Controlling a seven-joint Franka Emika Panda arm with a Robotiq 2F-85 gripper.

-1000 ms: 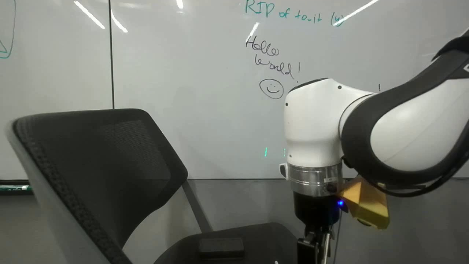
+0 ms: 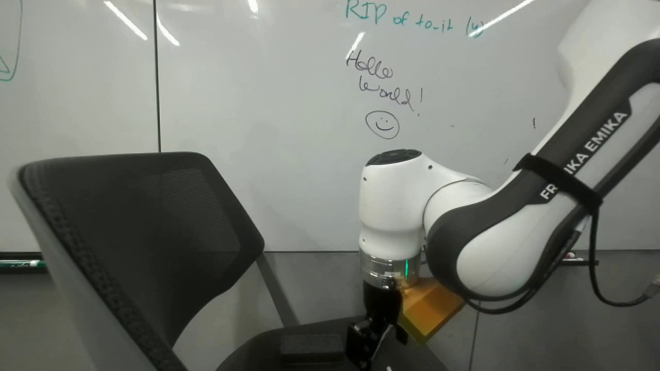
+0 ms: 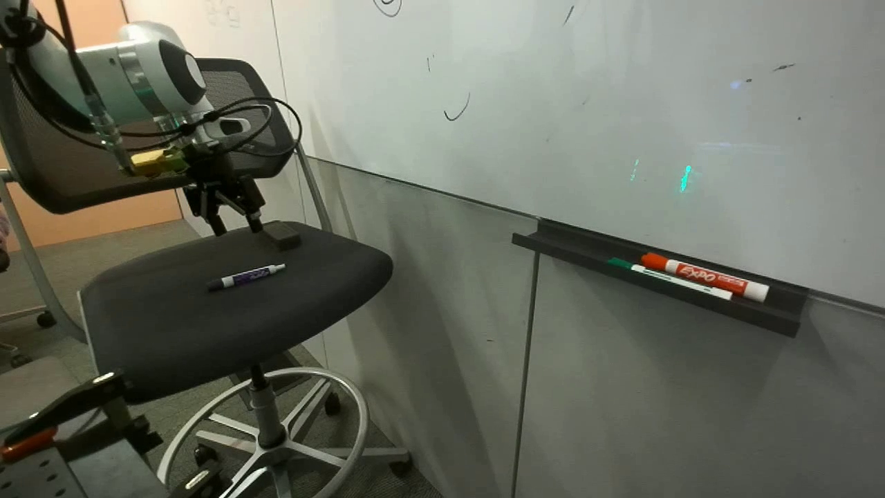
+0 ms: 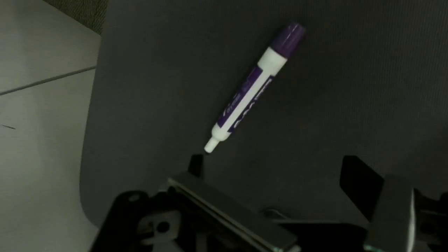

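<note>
A white marker with purple labels [image 4: 240,100] lies on the dark chair seat [image 3: 274,324], with its purple cap [image 4: 288,40] pointing away from my fingers in the wrist view. A dark eraser-like block [image 3: 283,236] rests farther back on the seat; it also shows as a black block [image 2: 312,348] in exterior view 1. My gripper [image 3: 236,227] hangs over the rear of the seat, near the block, and its fingers [image 4: 362,182] are wide apart with nothing visibly held. From the wrist, the marker lies ahead of the fingertips, apart from them. The block cannot be made out there.
The chair's mesh backrest [image 2: 154,241] rises on the left in exterior view 1. A whiteboard [image 3: 581,108] stands alongside, with a ledge [image 3: 572,254] holding an orange marker [image 3: 705,278] and a green-capped marker [image 3: 680,282]. The seat around the purple marker is clear.
In exterior view 1 my arm has moved left and lower, from the seat's right edge to over the seat beside the block. The block and chair have not moved.
</note>
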